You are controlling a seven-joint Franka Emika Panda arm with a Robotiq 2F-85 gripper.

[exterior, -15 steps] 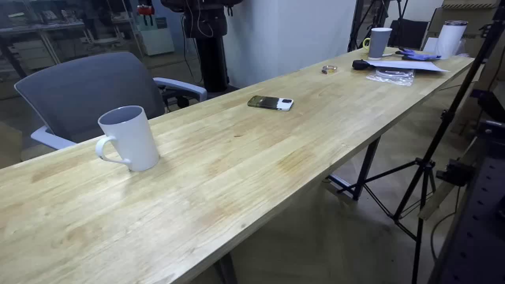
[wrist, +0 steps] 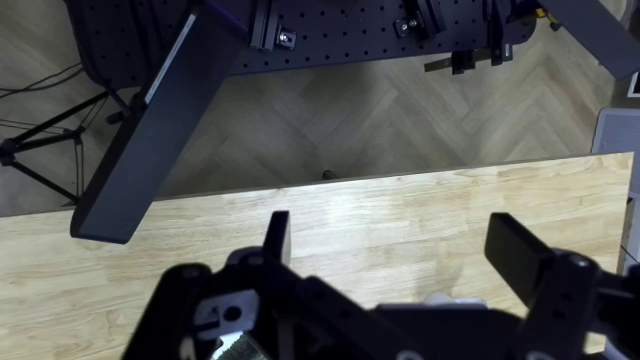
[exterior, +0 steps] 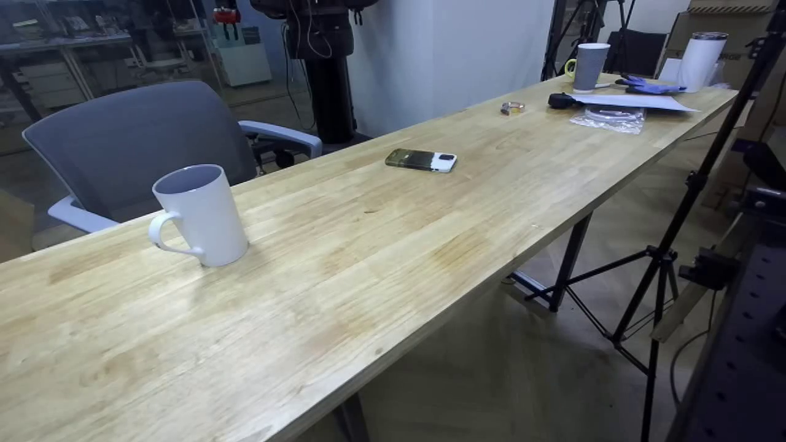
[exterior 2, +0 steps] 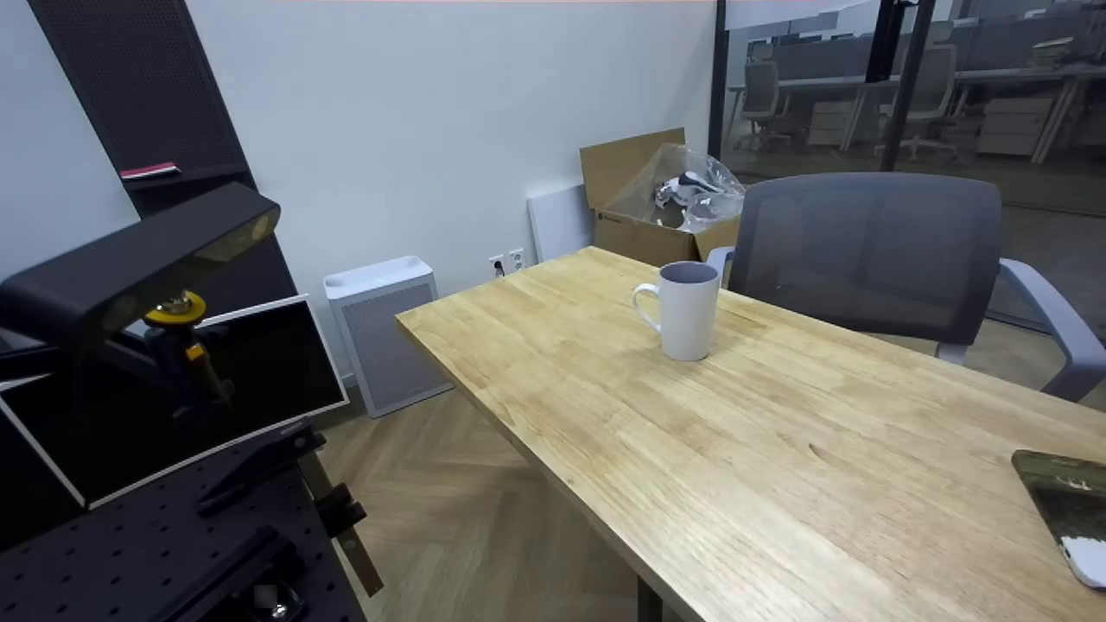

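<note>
A white mug (exterior: 204, 221) with a grey inside stands upright on the wooden table (exterior: 354, 294), its handle toward the left. The same mug (exterior 2: 689, 314) shows in exterior view 2, near the table's far edge. Farther along the table lies a phone (exterior: 421, 159) in a dark and white case. From the wrist view my gripper is open above the table, its two black fingers wide apart with nothing between their tips. A piece of the mug (wrist: 453, 300) peeks out behind the gripper body; most of it is hidden there. Neither exterior view shows the gripper.
At the table's far end are a grey cup (exterior: 590, 67), a white tumbler (exterior: 702, 62), blue gloves (exterior: 648, 85), papers and a plastic bag. A chair (exterior: 147, 147) stands against the far side. A dark camera bar overhangs the near edge. The table's middle is clear.
</note>
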